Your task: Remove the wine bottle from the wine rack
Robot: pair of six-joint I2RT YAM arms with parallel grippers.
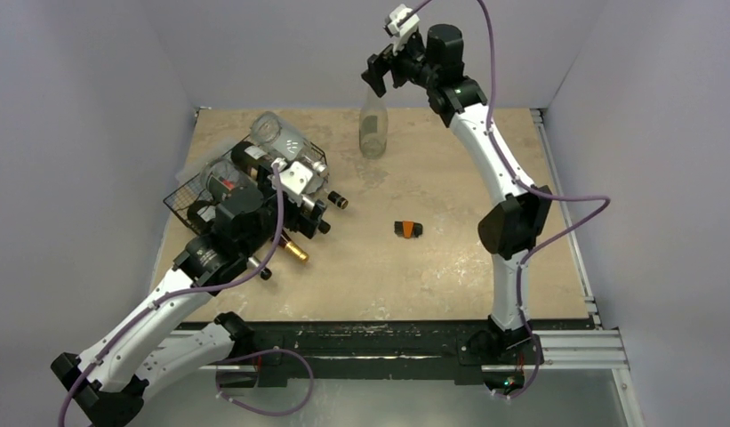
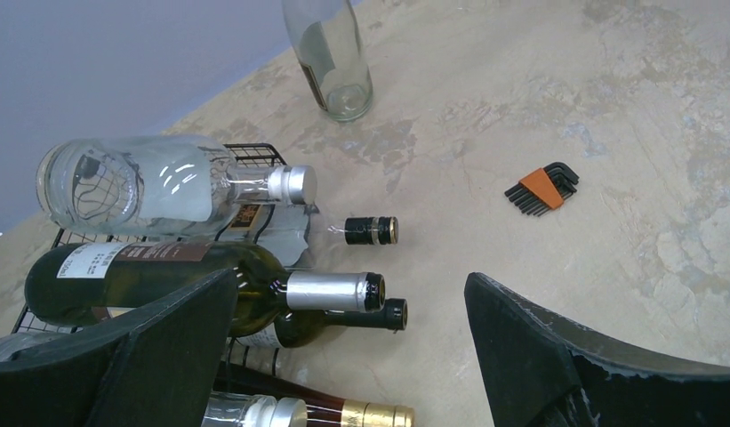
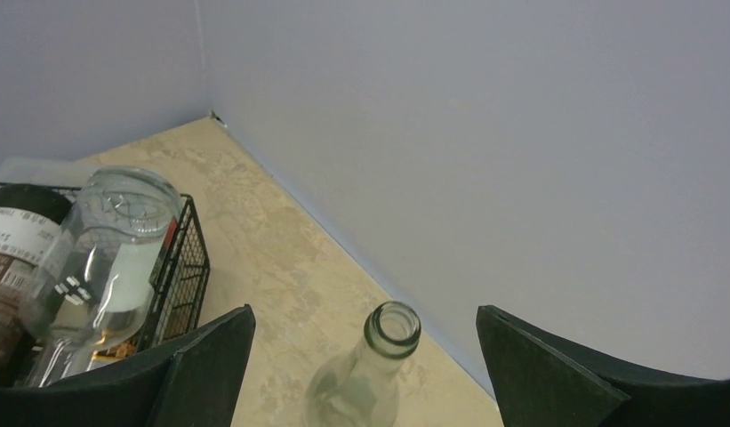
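A clear bottle (image 1: 373, 133) stands upright on the table, apart from the rack. My right gripper (image 1: 379, 78) is open close by its neck; the bottle's mouth (image 3: 393, 329) shows between the fingers with room on both sides. The black wire rack (image 1: 185, 197) lies at the left with several bottles on their sides. Over its front stands my left gripper, open. A green wine bottle (image 2: 245, 274) with a silver neck and a large clear bottle (image 2: 134, 182) show beyond its left finger (image 2: 156, 347), which covers part of the rack.
A set of black hex keys in an orange holder (image 1: 408, 229) lies mid-table. Bottle necks, one with gold foil (image 1: 296, 253), stick out past the rack. The table's right side (image 1: 450, 276) is clear. Walls close off the back and sides.
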